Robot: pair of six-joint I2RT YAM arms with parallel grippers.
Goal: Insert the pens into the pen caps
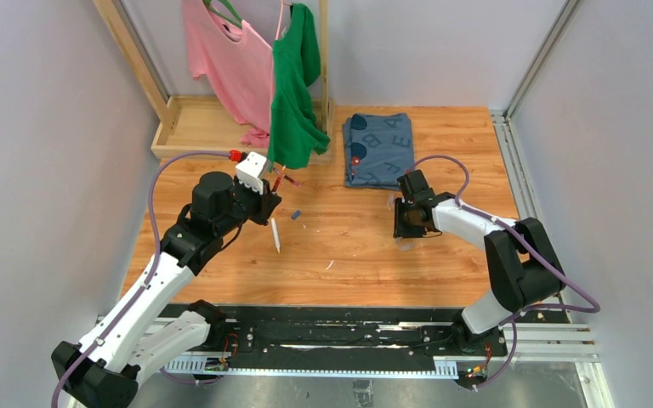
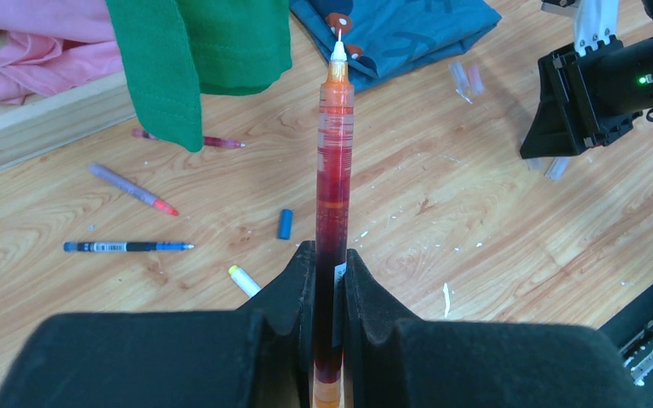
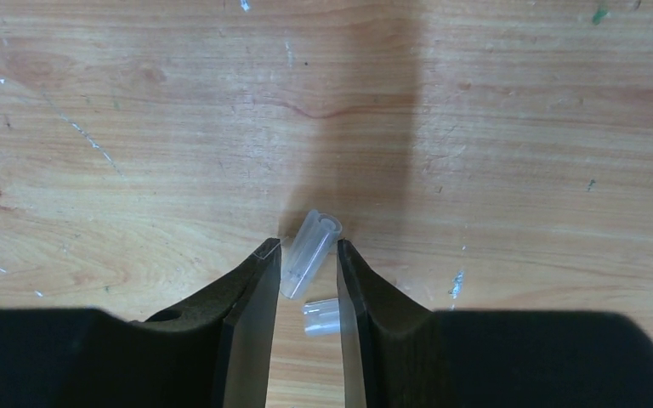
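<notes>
My left gripper is shut on a red-orange pen (image 2: 335, 170), held raised with its white tip forward. My right gripper is part open just above a clear cap (image 3: 310, 253), which lies between or just under its fingertips; a second clear cap (image 3: 321, 319) lies behind it, partly hidden. Other clear caps (image 2: 468, 78) lie near the folded cloth. A purple pen (image 2: 132, 187), a blue pen (image 2: 127, 246), a dark red pen (image 2: 221, 142), a white marker (image 1: 275, 235) and a blue cap (image 2: 286, 224) rest on the table.
The folded blue cloth (image 1: 377, 150) lies at the back right. Pink (image 1: 229, 68) and green (image 1: 293, 85) garments hang over a wooden rack (image 1: 187, 127) at the back left. The middle and front of the table (image 1: 349, 263) are mostly clear.
</notes>
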